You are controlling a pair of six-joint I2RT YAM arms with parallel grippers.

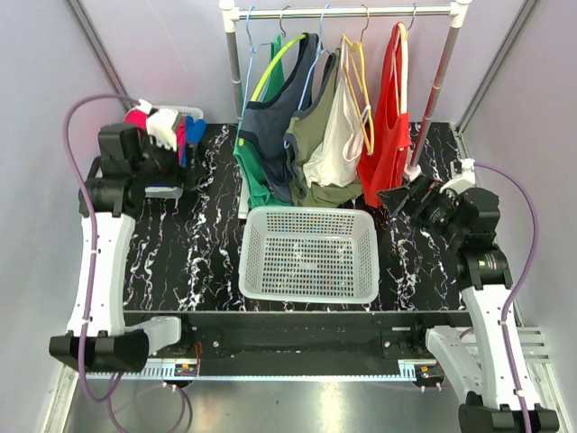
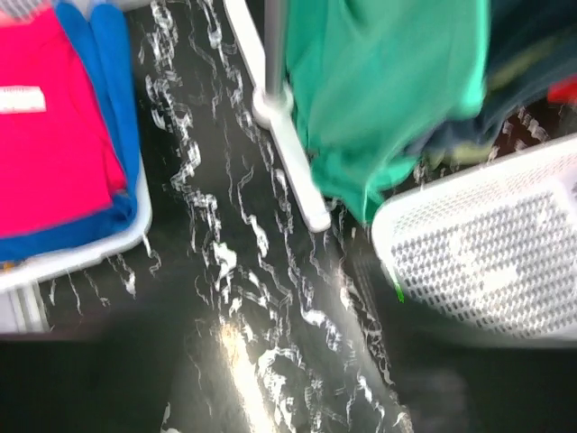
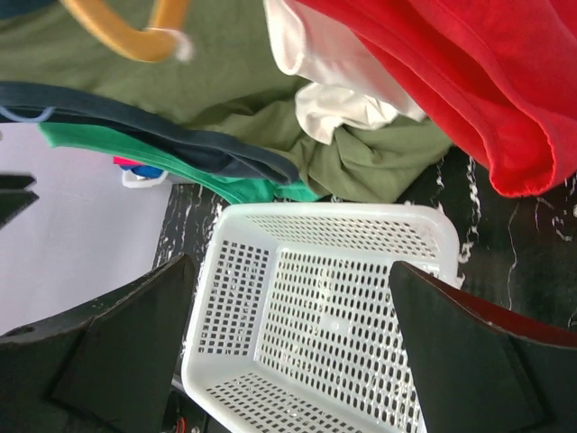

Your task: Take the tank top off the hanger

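Several tank tops hang on the rail: green (image 1: 252,176), navy (image 1: 270,126), olive (image 1: 329,185), white (image 1: 334,153) and red (image 1: 388,135), which is at the right end. A yellow hanger (image 1: 365,99) holds the white one. My left gripper stands open over the counter's left side, left of the garments, holding nothing. My right gripper is open beside the lower right of the red top, above the basket's right side, with nothing between its fingers.
An empty white perforated basket (image 1: 308,290) sits in front of the rail. A tray (image 1: 162,192) with pink and blue folded cloth (image 2: 54,135) is at the back left. The rail's posts (image 1: 430,90) and feet flank the garments. Bare marble counter lies either side of the basket.
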